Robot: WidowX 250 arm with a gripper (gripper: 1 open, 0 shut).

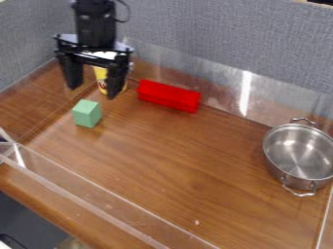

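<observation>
My gripper (92, 70) hangs open at the upper left, its dark body in front of a yellow Play-Doh tub (101, 58), which it largely hides. A small green block (88, 114) sits on the wooden table (176, 180) just below the gripper. A red block (169, 95) lies to the right of the gripper, near the back.
A steel pot (297, 156) with two handles stands at the right edge. The middle and front of the table are clear. Clear panels run along the table's edges, with grey walls behind.
</observation>
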